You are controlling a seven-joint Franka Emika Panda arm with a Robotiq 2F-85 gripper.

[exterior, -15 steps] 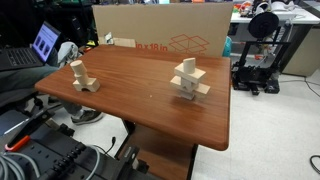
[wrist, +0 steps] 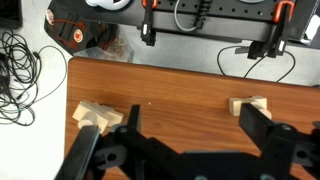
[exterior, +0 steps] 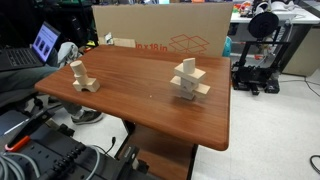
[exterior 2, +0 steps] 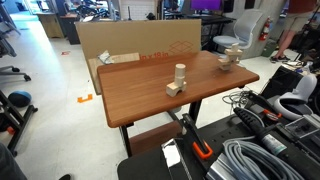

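A layered stack of pale wooden blocks (exterior: 188,82) stands on the right part of the brown table, with flat pieces jutting out and a small block on top. Near the table's left side is a smaller stack (exterior: 85,80), an upright piece on a low base; exterior view 2 shows this smaller stack (exterior 2: 178,82) nearest. In the wrist view my gripper is open over the table, nothing between its fingers. The layered stack (wrist: 90,110) shows at left, partly covered by one finger; the smaller stack (wrist: 240,103) lies at right beside the other.
An upright cardboard sheet (exterior: 165,29) lines the table's back edge. Bare tabletop (exterior: 135,70) separates the two stacks. Cables (exterior 2: 255,158) and dark equipment sit along the robot's side.
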